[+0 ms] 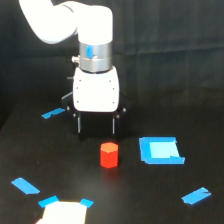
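Note:
A small red block [109, 155] rests on the black table, near the middle of the camera view. My gripper [97, 126] hangs with its fingers pointing down, just behind the block and slightly to its left in the picture. Its two thin fingers are spread well apart, and no object shows between them. At right, blue tape frames a pale square [163, 150] on the tabletop.
Strips of blue tape mark the table at left [25, 186], at lower right [196, 196] and behind the arm. A white sheet with blue tape at its corners lies at the bottom edge. Bare table surrounds the block.

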